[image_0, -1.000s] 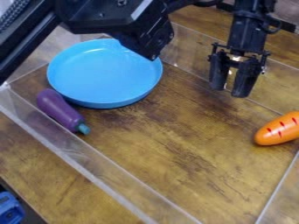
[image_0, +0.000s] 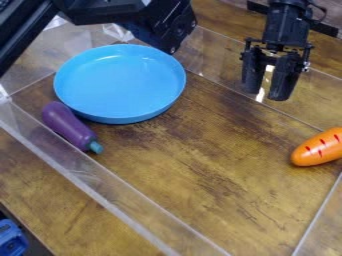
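The black gripper (image_0: 267, 72) hangs at the back right, fingers pointing down, with a pale gold strip visible between them; whether it is closed on something is unclear. A blue round plate (image_0: 120, 85) lies at the back left. A purple eggplant toy (image_0: 67, 126) with a teal tip lies below the plate at the left. An orange carrot toy (image_0: 317, 149) with red marks lies at the right edge, in front of the gripper.
Clear plastic walls border the wooden tray floor (image_0: 201, 180). The dark arm spans the top left. A blue object (image_0: 7, 240) sits at the lower left corner. The middle and front are clear.
The gripper has moved slightly up since a second ago, and the arm at the top has shifted a little. The plate and toys are unmoved.
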